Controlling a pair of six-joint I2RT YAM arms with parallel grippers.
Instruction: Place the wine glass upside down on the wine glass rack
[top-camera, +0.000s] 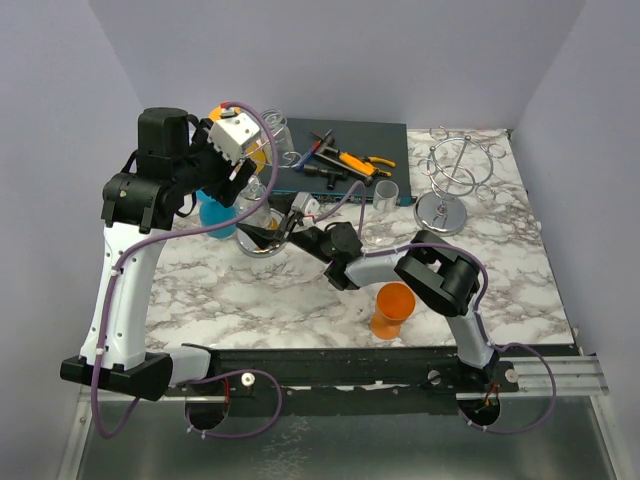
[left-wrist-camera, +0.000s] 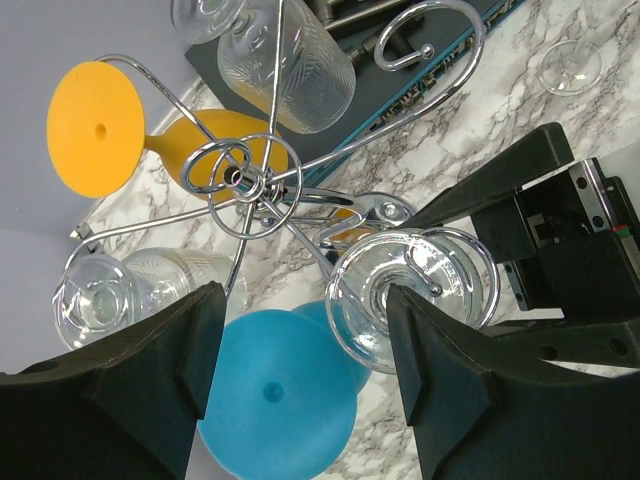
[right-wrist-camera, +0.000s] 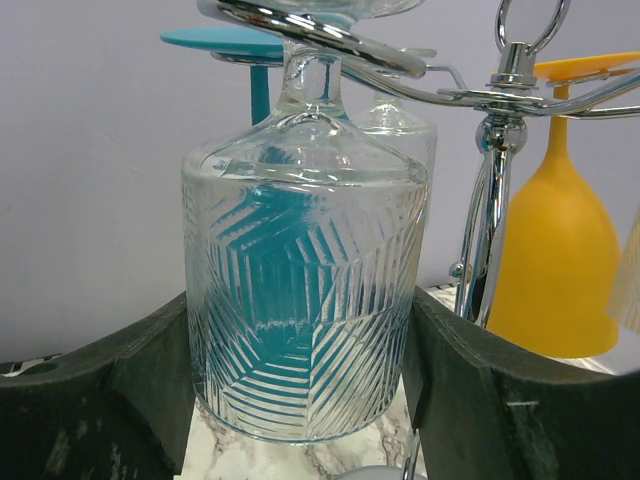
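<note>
My right gripper is shut on an upside-down clear ridged glass (right-wrist-camera: 300, 290), whose neck and foot meet a curved arm of the metal rack (right-wrist-camera: 495, 240). From above, in the left wrist view, that foot (left-wrist-camera: 410, 300) sits within a wire loop. My left gripper hangs over the rack beside it, part open with nothing visible between its fingers. Yellow (left-wrist-camera: 95, 130) and blue (left-wrist-camera: 275, 395) glasses, and other clear glasses (left-wrist-camera: 285, 75), also hang on the rack.
A dark mat (top-camera: 360, 135) with tools lies behind. An empty second rack (top-camera: 440, 205) stands at right. An orange glass (top-camera: 393, 305) is near the front edge; a small clear glass (top-camera: 385, 196) stands mid-table.
</note>
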